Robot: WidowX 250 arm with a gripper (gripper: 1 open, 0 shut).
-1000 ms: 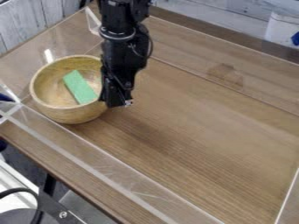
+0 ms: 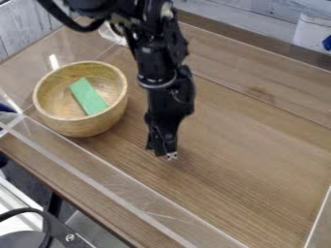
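Observation:
My gripper (image 2: 165, 145) hangs low over the wooden table (image 2: 233, 174), just right of a tan round bowl (image 2: 72, 121). Its fingers point down and look close together, with nothing visible between them. In the bowl lies a green block (image 2: 88, 96).
The table to the right and in front of the gripper is clear. A white object (image 2: 312, 37) sits at the far back right edge. A dark cable and grey hardware are at the lower left, off the table.
My gripper has moved right and down, away from the bowl, toward the open table. The green block remains in the bowl.

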